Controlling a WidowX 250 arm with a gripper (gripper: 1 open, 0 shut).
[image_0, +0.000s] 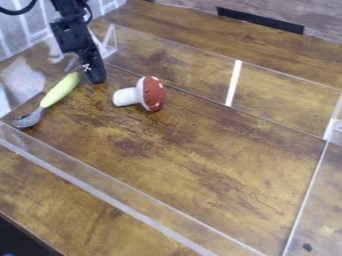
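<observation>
My black gripper (87, 70) is low at the upper left, just above and right of a pale yellow-green elongated object (60, 90), apart from it; I cannot tell how far its fingers are open. A silver spoon bowl is joined to the lower-left end of the yellow-green object, its handle. A toy mushroom (150, 93) with a red cap and white stem lies on its side to the right.
The wooden table (201, 170) is bounded by clear low walls, with a white strip (234, 83) at the upper right. The centre and right of the surface are otherwise clear.
</observation>
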